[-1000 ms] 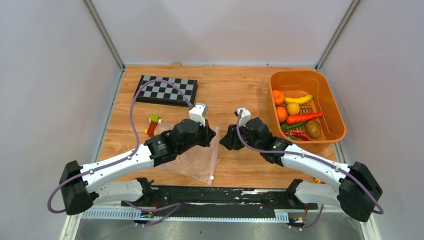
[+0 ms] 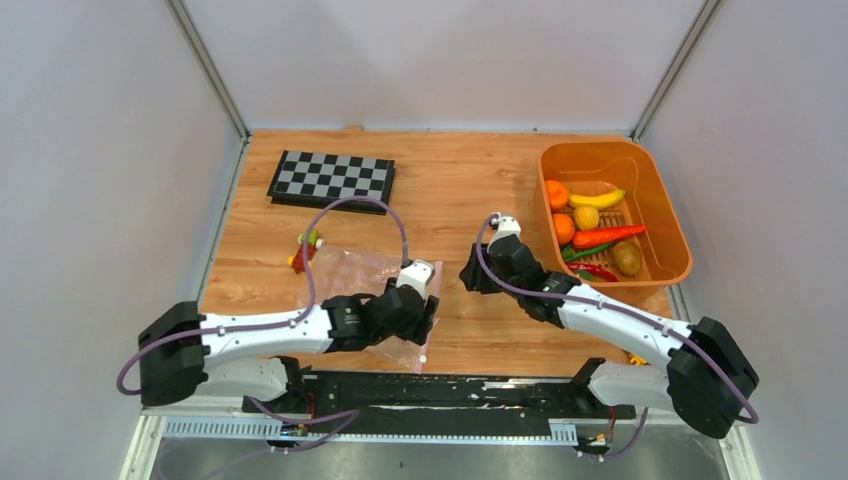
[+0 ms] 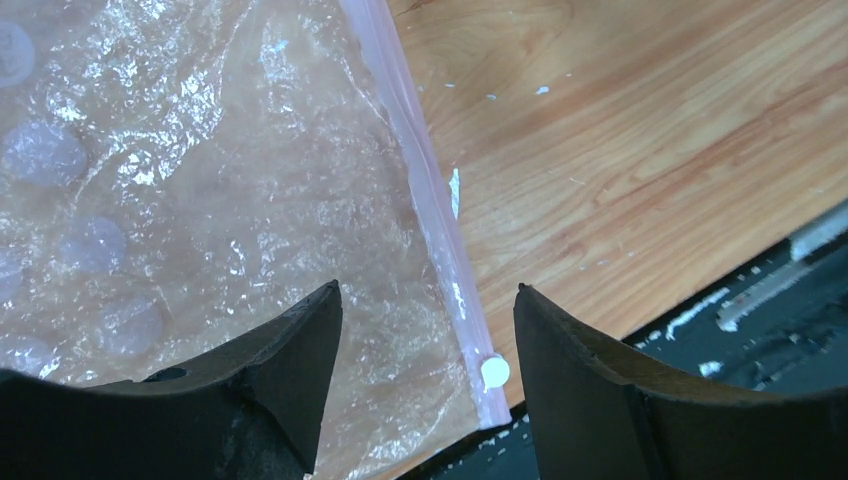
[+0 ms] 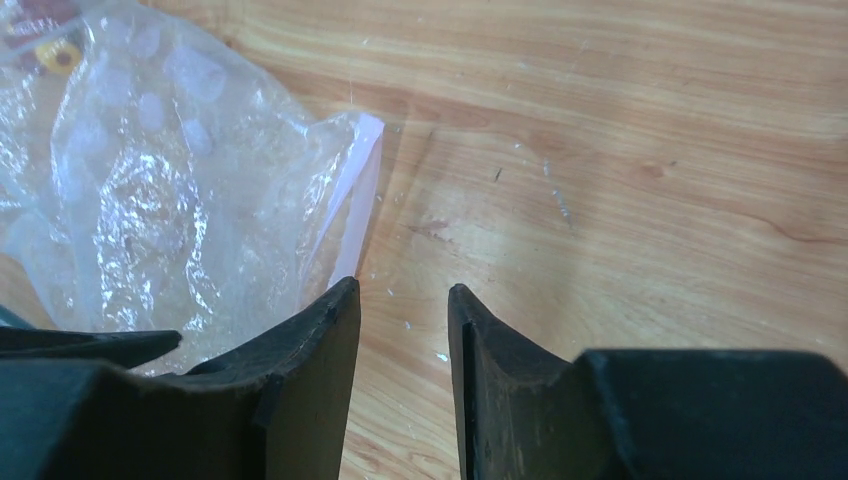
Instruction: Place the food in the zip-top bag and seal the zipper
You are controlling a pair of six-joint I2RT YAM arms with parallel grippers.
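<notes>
A clear zip bag (image 2: 357,270) lies flat on the table, partly under my left arm; no food shows inside it. In the left wrist view its pale zipper strip (image 3: 440,225) runs down to a white slider (image 3: 495,371) at the near corner. Over that strip my left gripper stands open, a finger to each side, nothing held. To the right of the bag my right gripper is part open and empty. The bag's far top corner (image 4: 366,128) looks slightly parted in the right wrist view. Toy food, including a carrot (image 2: 608,235) and a banana (image 2: 597,199), lies in an orange bin (image 2: 660,205).
A checkered board (image 2: 333,178) sits at the back left. By the bag's left edge lies a small red and green toy (image 2: 306,251). The table between board and bin is bare. A black rail (image 2: 440,390) borders the front edge.
My left gripper has come from the bag's far corner toward the front, above the slider end. The right gripper has drawn slightly right, away from the bag.
</notes>
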